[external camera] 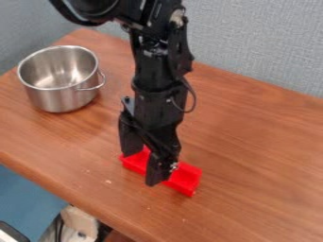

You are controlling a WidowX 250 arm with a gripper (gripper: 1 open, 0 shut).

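Note:
A bright red rectangular block point(182, 181) lies on the wooden table point(252, 161), angled toward the front right. My black gripper point(147, 163) hangs straight down over it, open, its fingers low around the block's middle and hiding part of it. Whether the fingers touch the block is hard to tell.
A steel pot point(57, 80) with side handles stands at the left back. The table's near edge runs along the lower left, with blue floor and some cables beyond. The right side of the table is clear.

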